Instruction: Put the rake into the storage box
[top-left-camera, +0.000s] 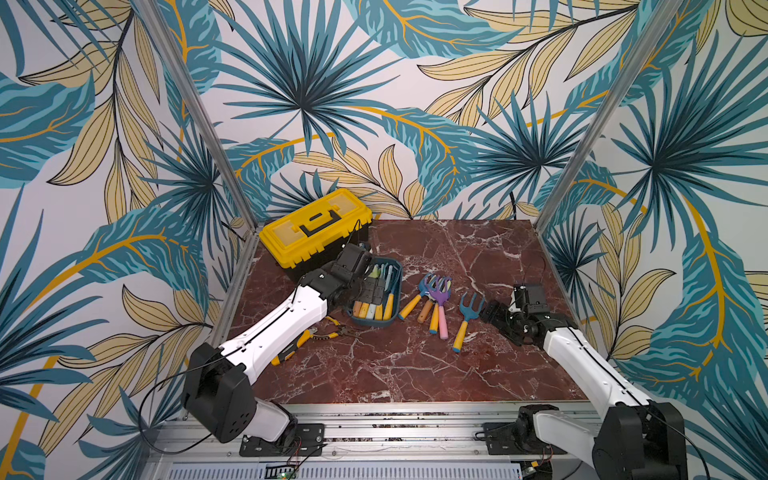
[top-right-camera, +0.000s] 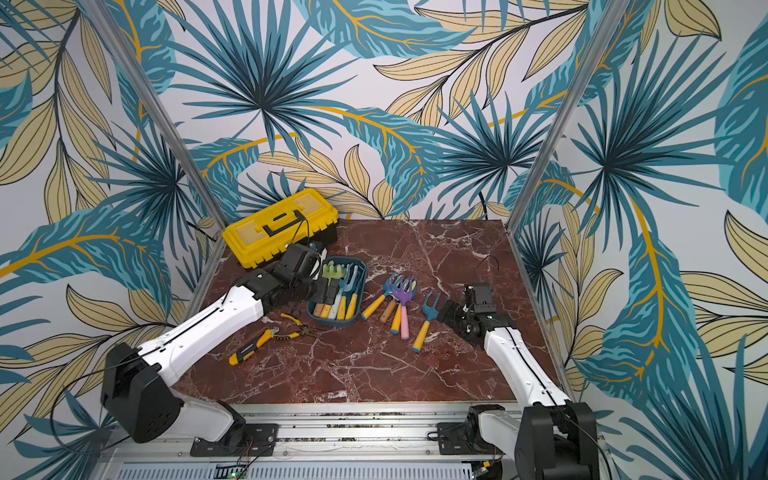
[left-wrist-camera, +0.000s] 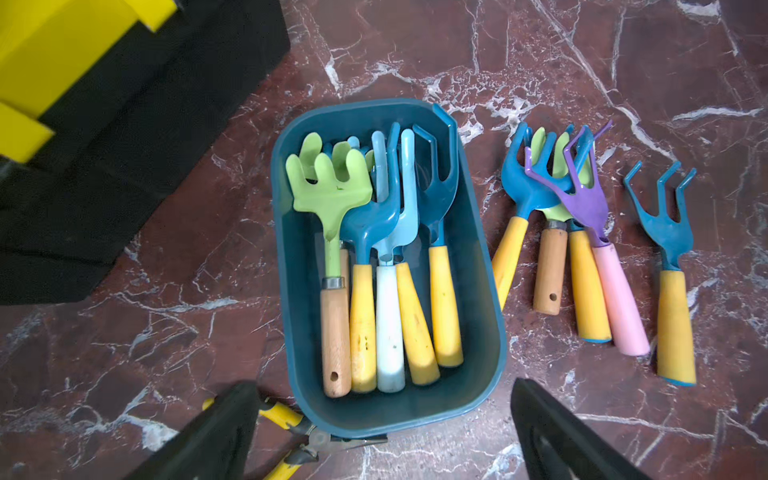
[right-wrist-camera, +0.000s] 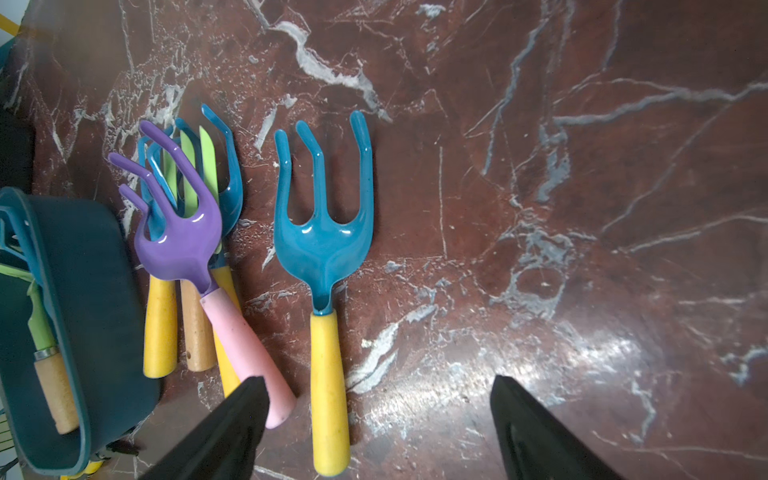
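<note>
A teal storage box (left-wrist-camera: 484, 320) holds several hand rakes, one of them a green rake (left-wrist-camera: 332, 188) with a wooden handle. Over the box my left gripper is open, its fingers apart and nothing between them. To the right on the table lies a lone blue rake (right-wrist-camera: 324, 240) with a yellow handle. Between it and the box is a small pile of rakes, topped by a purple rake (right-wrist-camera: 180, 232) with a pink handle. My right gripper hangs above the table beside the lone blue rake, open and empty, its fingers apart.
The yellow-lidded toolbox (top-left-camera: 316, 228) stands at the back left, close to the storage box. Yellow-handled pliers lie in front of the box. Bare marble (top-left-camera: 480, 248) stretches across the back right and the front of the table.
</note>
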